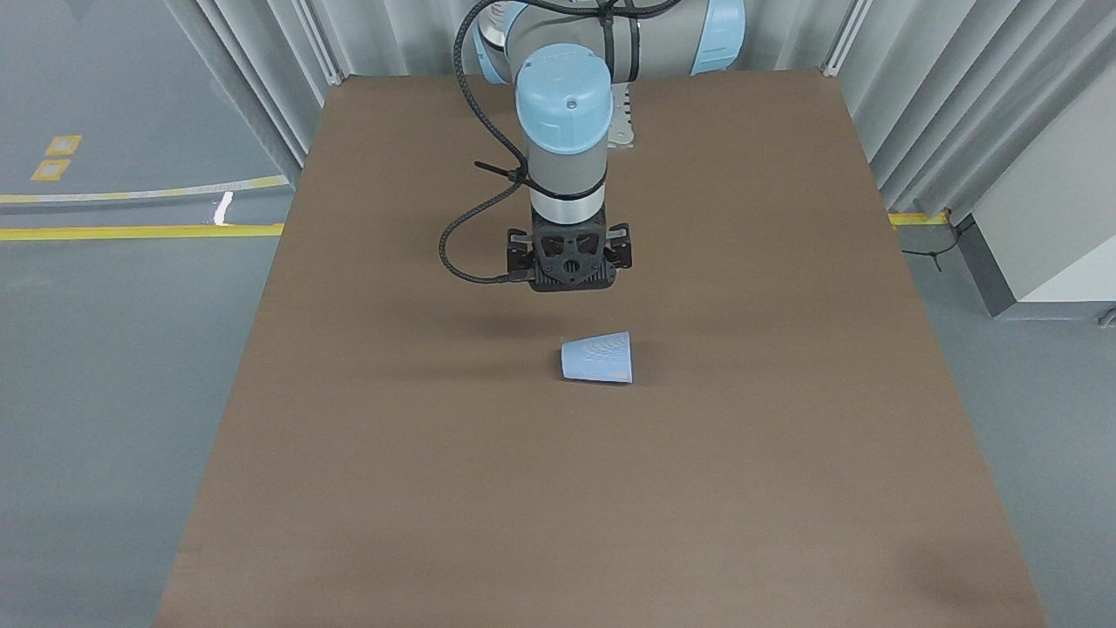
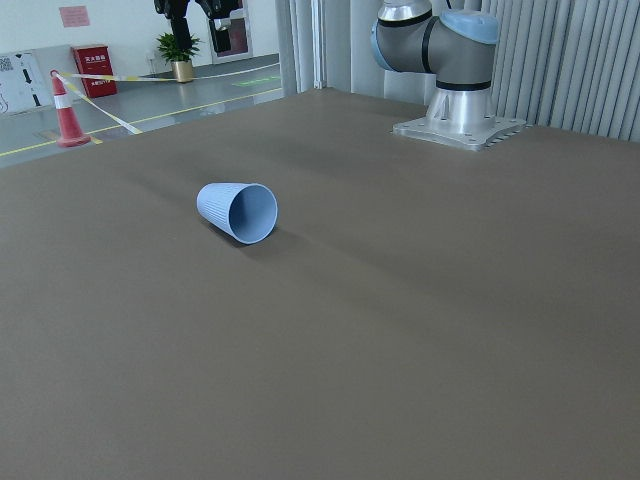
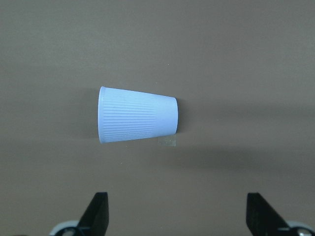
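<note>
A light blue ribbed cup (image 1: 596, 358) lies on its side on the brown table (image 1: 596, 492), below the arm's head in the front view. The left view shows the cup (image 2: 225, 208) with its mouth toward that camera's right. In the wrist view the cup (image 3: 135, 114) sits above the middle, between and beyond the two fingertips. My gripper is open, its fingers wide apart with nothing between them, held above the table.
The robot's base (image 2: 460, 130) stands at the table's back, with grey curtains behind it. The table is otherwise clear. Floor, a traffic cone (image 2: 70, 125) and barrier tape lie beyond its edges.
</note>
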